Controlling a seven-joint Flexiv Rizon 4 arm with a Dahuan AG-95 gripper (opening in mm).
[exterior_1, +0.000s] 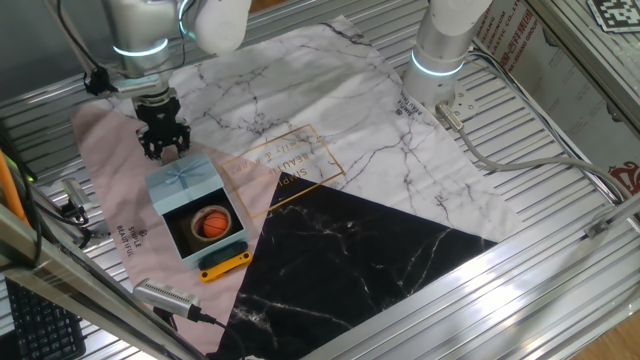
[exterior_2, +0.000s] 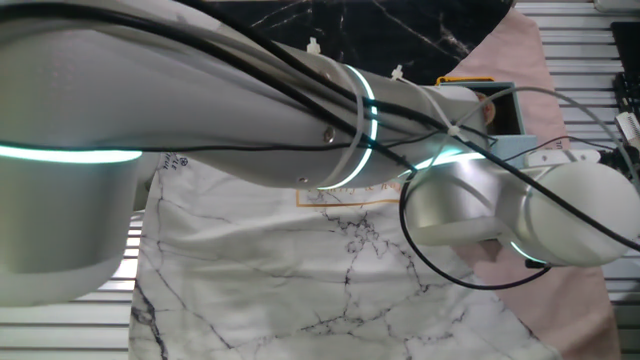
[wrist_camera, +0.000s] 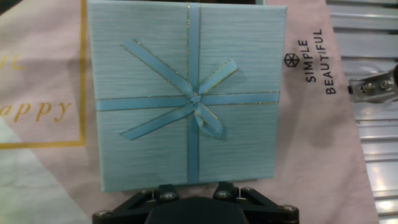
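Observation:
On the pink part of the cloth sits a light blue gift box (exterior_1: 205, 225), its ribboned lid (exterior_1: 185, 183) tipped back on the side toward my gripper. Inside the box an orange ball (exterior_1: 215, 224) rests within a round tan ring (exterior_1: 197, 229). My gripper (exterior_1: 167, 153) is just behind the lid, fingers apart and nothing between them. In the wrist view the lid (wrist_camera: 143, 74) with its blue bow fills the middle, and the open gripper is at its lower edge; whether they touch cannot be told. Exterior view 2 shows part of the box (exterior_2: 508, 108), with the arm covering the gripper.
A yellow and black tool (exterior_1: 225, 267) lies against the box's front side. A camera-like device (exterior_1: 167, 298) with a cable stands near the front left. The white marble (exterior_1: 330, 90) and black marble (exterior_1: 340, 260) parts of the cloth are clear.

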